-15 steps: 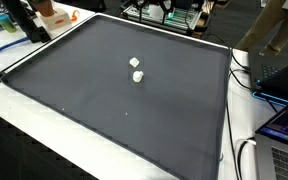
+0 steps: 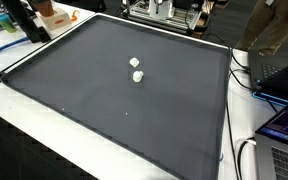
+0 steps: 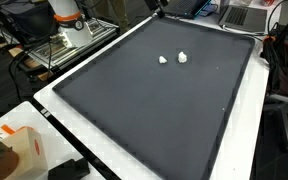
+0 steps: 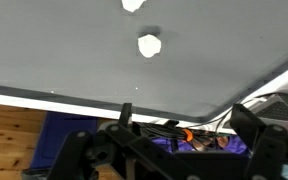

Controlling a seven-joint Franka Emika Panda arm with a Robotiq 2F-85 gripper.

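Observation:
Two small white pieces lie a short distance apart on the dark grey board. In exterior view 1 one piece (image 2: 134, 62) is smaller and farther back, while the other piece (image 2: 138, 76) stands a little nearer. The same pair shows in exterior view 2, the smaller piece (image 3: 163, 60) left of the larger one (image 3: 182, 57). From the wrist, one white piece (image 4: 149, 45) appears in the upper middle and another (image 4: 132, 4) is cut off by the top edge. My gripper is open over the board's edge, its fingers wide apart and empty, clear of both pieces.
The grey board (image 2: 94, 110) is otherwise bare but for a few tiny specks, with a dark border. Laptops (image 2: 274, 155) and cables sit along the right side. In the wrist view, cables (image 4: 169, 130) and a wooden surface (image 4: 14, 135) lie beyond the board's edge.
The dark gripper parts at the top edge of exterior view 1 have shifted and show less now. Both white pieces have stayed in place.

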